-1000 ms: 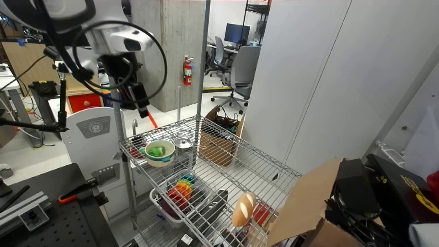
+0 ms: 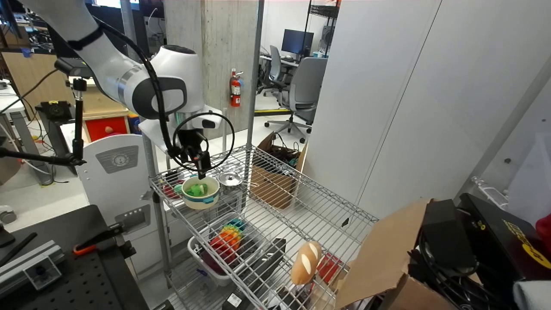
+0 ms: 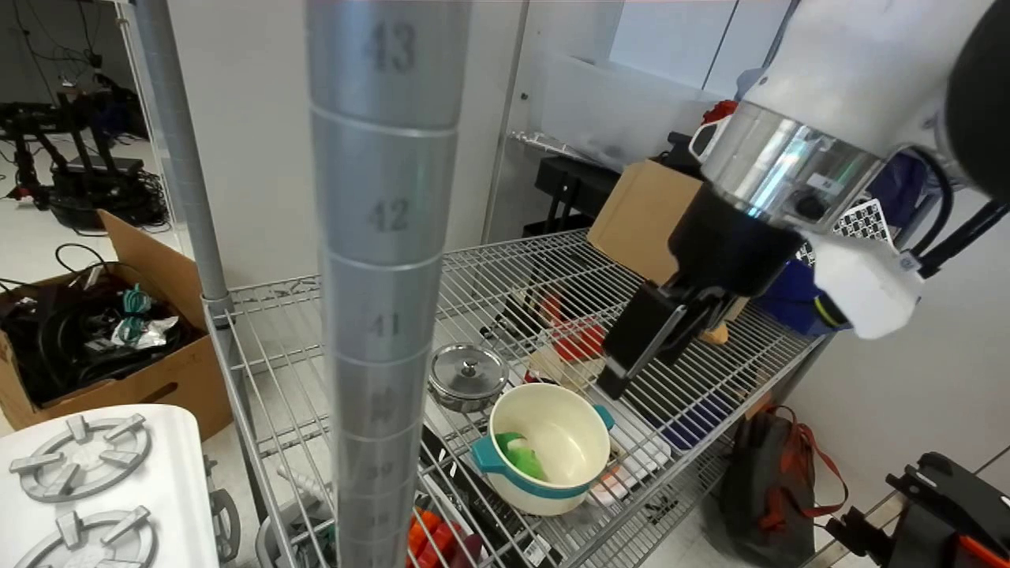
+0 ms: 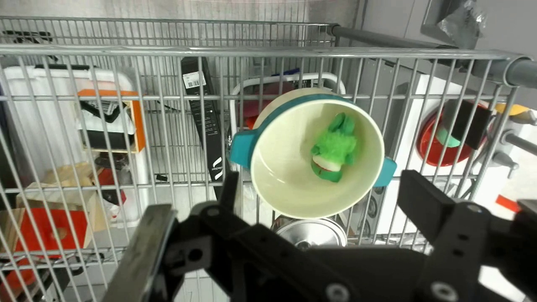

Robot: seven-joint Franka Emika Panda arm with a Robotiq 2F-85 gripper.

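A cream pot [image 4: 282, 166] with teal handles stands on the upper wire shelf, in all three views. Inside it lies a fuzzy green toy [image 4: 334, 148], seen whole in the wrist view and partly in exterior view 2 [image 3: 521, 456]. My gripper is open above the pot, its two black fingers wide apart and nothing between them. From the side, the gripper [image 3: 644, 364] hangs higher than the pot's rim, apart from it. A steel pot with a lid [image 3: 469, 372] sits close beside the cream pot.
A bread loaf [image 2: 306, 262] lies toward the other end of the shelf, near an open cardboard box [image 2: 385, 253]. A metal post [image 3: 388, 284] rises at the shelf's corner. Between loaf and pots the wire shelf [image 2: 268, 206] is mostly bare.
The arm has come down and away from the camera, from high at the left to just over the cream pot. Pot, toy and loaf have stayed where they were.
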